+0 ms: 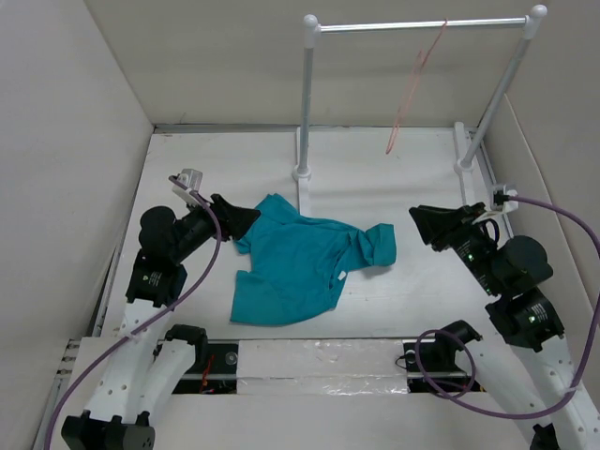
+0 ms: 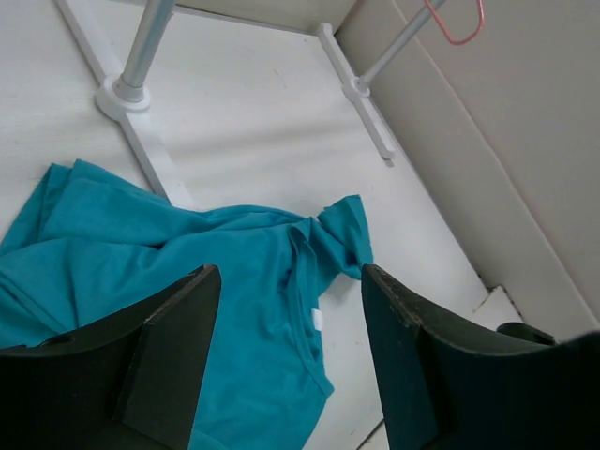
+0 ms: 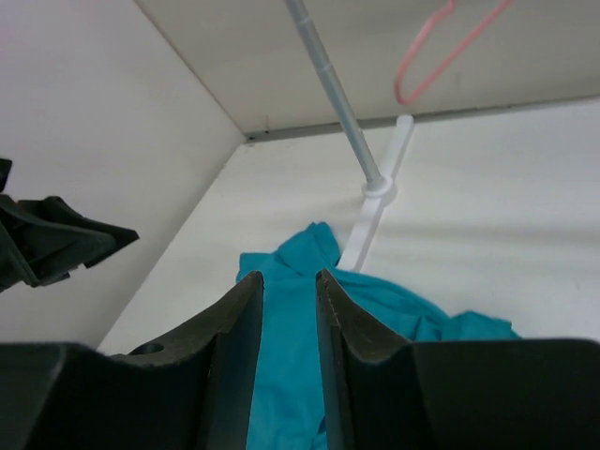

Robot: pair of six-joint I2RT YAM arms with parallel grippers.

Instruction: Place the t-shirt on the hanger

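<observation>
A teal t-shirt (image 1: 295, 267) lies crumpled on the white table floor, also filling the lower part of both wrist views. A thin pink hanger (image 1: 411, 89) hangs from the rail of the white stand (image 1: 422, 24), above the shirt's right side. My left gripper (image 1: 246, 217) is open, just beyond the shirt's upper left corner and above it, with nothing between its fingers. My right gripper (image 1: 424, 223) is right of the shirt, pointing toward it; in the right wrist view its fingers stand part open with a narrow gap and hold nothing.
The stand's posts (image 1: 306, 112) rise from long white feet behind and right of the shirt. Walls enclose the left, back and right. Bare floor (image 1: 375, 159) lies between the posts and around the shirt.
</observation>
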